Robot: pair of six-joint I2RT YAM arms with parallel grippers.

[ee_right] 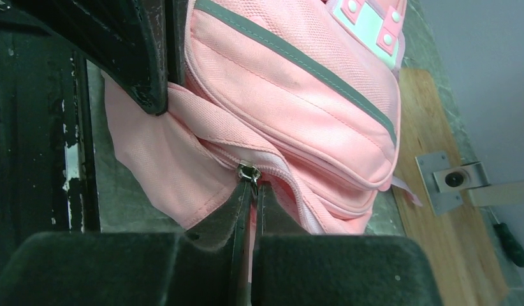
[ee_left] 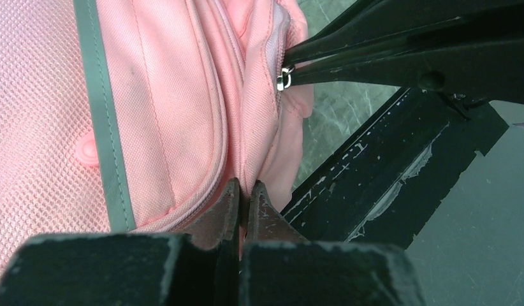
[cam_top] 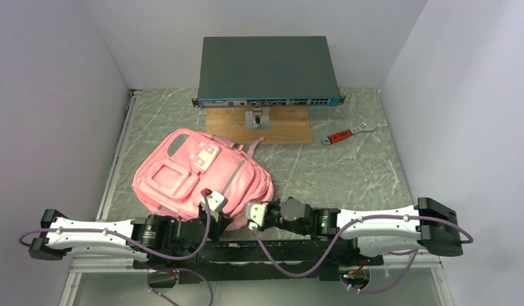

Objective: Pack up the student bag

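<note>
The pink student bag (cam_top: pixel 196 172) lies on the left of the table, its opening edge towards the arms. My left gripper is shut on a fold of pink fabric at the bag's edge. A silver zipper slider (ee_right: pixel 248 171) sits on the zipper track close by. At its small metal pull, my right gripper is shut, the thin tab showing between its fingertips. In the left wrist view the right fingers (ee_left: pixel 355 60) come in from the right and touch that pull (ee_left: pixel 284 78). The bag's inside is hidden.
A dark network device (cam_top: pixel 264 67) stands at the back above a wooden board (cam_top: pixel 288 127). A red-handled wrench (cam_top: pixel 341 136) lies at the right. Bare green table (cam_top: pixel 336 175) is clear right of the bag. A dark rail (cam_top: pixel 272 252) runs along the front.
</note>
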